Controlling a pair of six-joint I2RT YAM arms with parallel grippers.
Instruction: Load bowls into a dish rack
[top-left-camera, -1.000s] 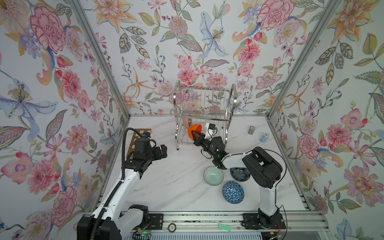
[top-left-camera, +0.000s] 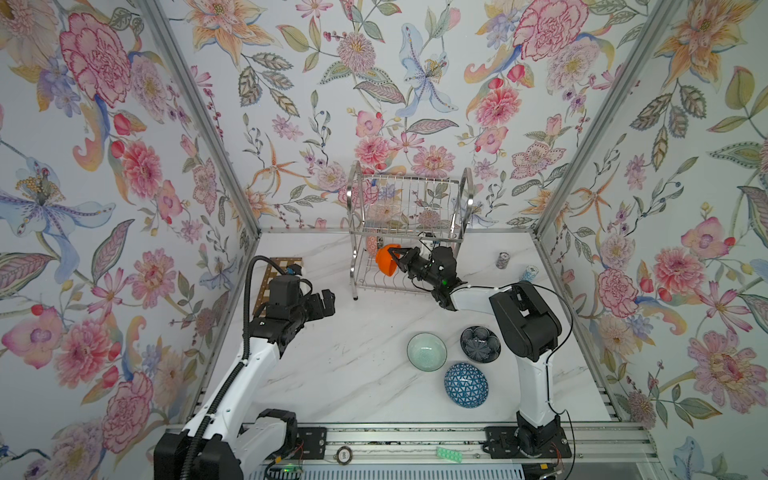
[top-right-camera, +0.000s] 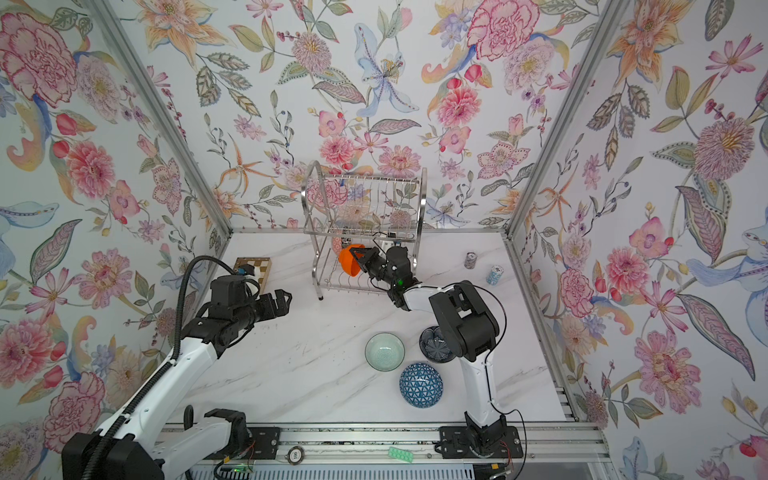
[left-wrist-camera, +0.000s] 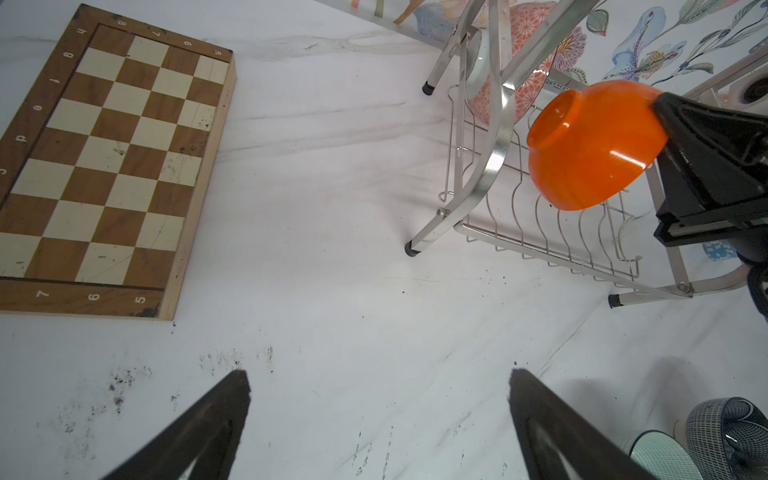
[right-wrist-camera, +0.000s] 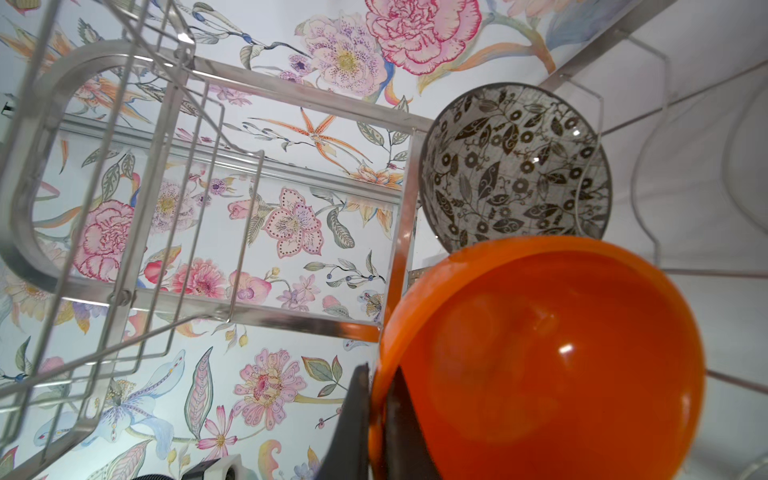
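Observation:
The orange bowl is tilted on its side at the lower tier of the metal dish rack. My right gripper is shut on its rim, one finger on each side of the wall. In the left wrist view the bowl appears above the wire base; contact cannot be told. Within the rack stands one other bowl, red patterned outside and dark floral inside. On the table lie a pale green bowl, a blue triangle-patterned bowl and a dark bowl. Left of the rack, my left gripper hangs open and empty.
A chessboard lies at the table's left side, partly behind the left arm. Two cans, a grey one and a blue one, stand right of the rack. The table's front left is bare.
The right arm has swung toward the back and turned near the rack, its wrist moving right and toward the back. The orange bowl has tilted and shifted slightly with it. The left arm stays put.

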